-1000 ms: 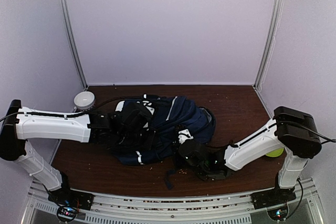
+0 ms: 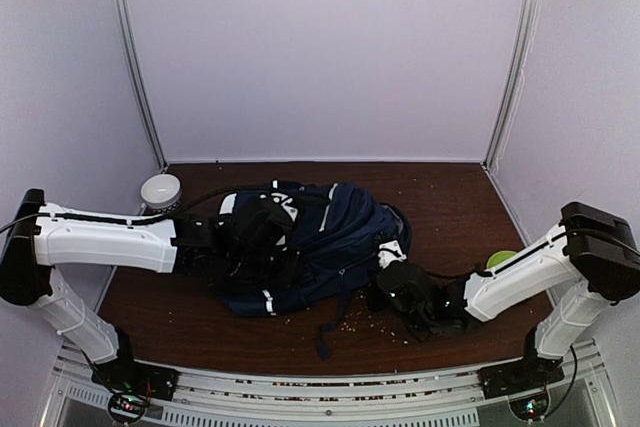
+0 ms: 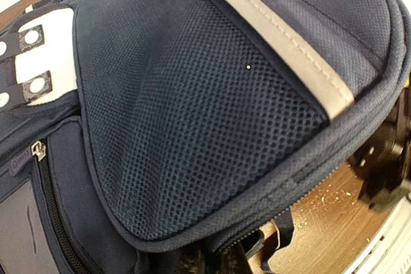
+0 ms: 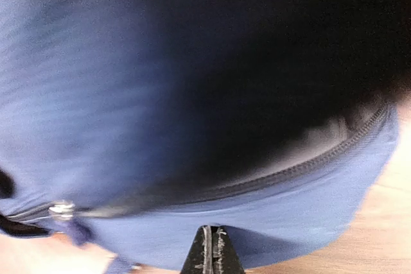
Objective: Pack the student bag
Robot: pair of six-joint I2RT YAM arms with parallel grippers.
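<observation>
A navy backpack (image 2: 330,237) lies across the middle of the table, with mesh (image 3: 180,113), zips and reflective strips in the left wrist view. My left gripper is over the bag's left part, shut on the bag's fabric at the bottom edge of its view, mostly hidden. My right gripper is shut with nothing visible between its fingers, by the bag's right front edge, beside a curved zip (image 4: 289,171). The right wrist view is blurred.
A white round container (image 2: 160,190) stands at the back left. A green round object (image 2: 501,259) is at the right, partly behind the right arm. Crumbs lie on the table (image 2: 450,197) in front of the bag. The back right is clear.
My right arm has moved to the right along the bag, uncovering more of its front. The left arm and the bag look nearly unchanged.
</observation>
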